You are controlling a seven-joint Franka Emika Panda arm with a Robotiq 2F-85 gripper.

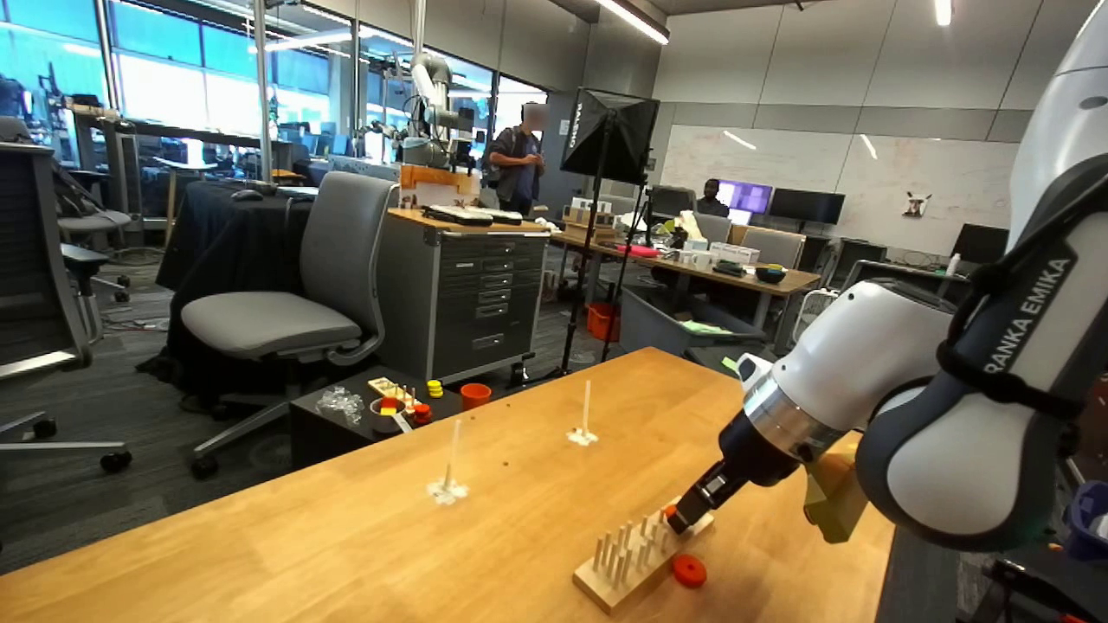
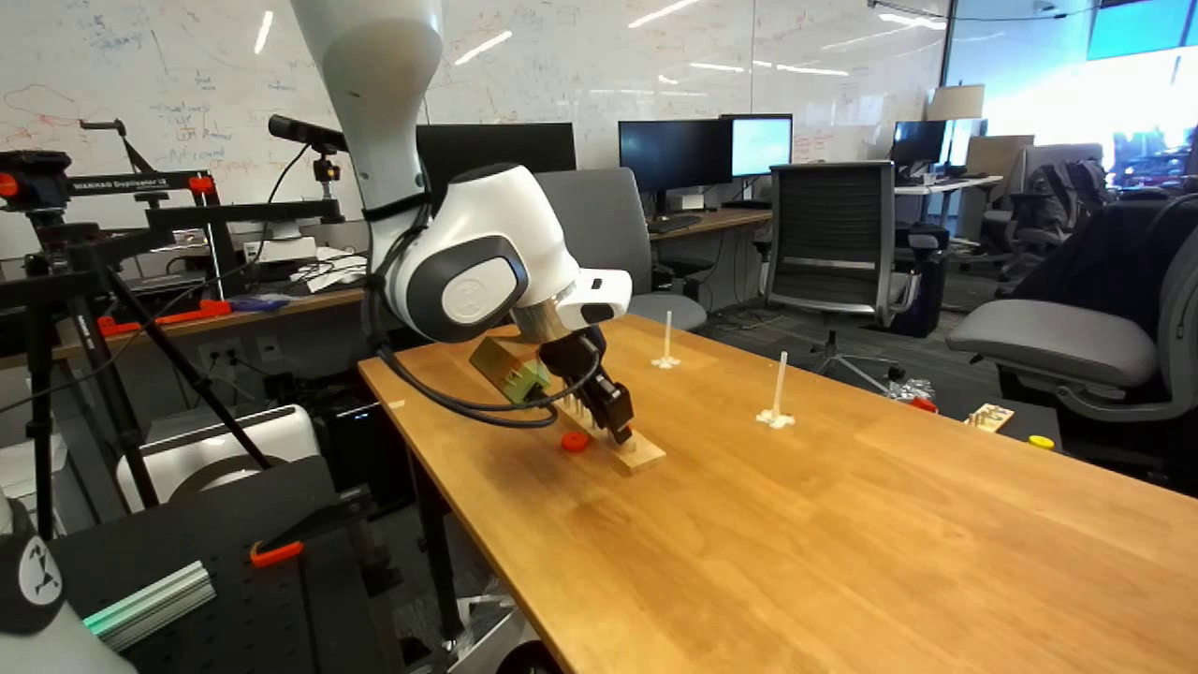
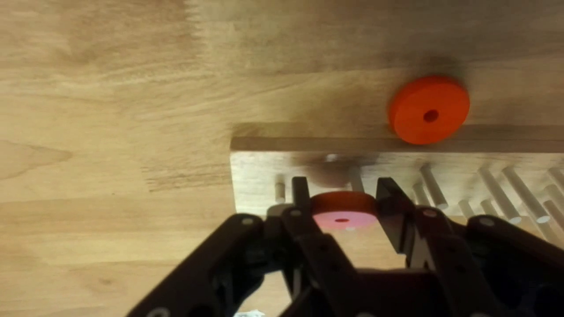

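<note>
Between the fingers of my gripper is an orange-red disc with a centre hole; the fingers are shut on its sides. The disc is over the end of a wooden peg board, in front of a peg. Whether it touches a peg I cannot tell. A second red disc lies at the board's long side, very close to its edge. Exterior view 1 has the gripper low at one end of the board, the loose disc beside it.
Two upright pegs, one farther and one nearer, stand on white bases fixed to the table. The table between them and the board is clear. A low black stand beyond the table edge carries coloured pieces.
</note>
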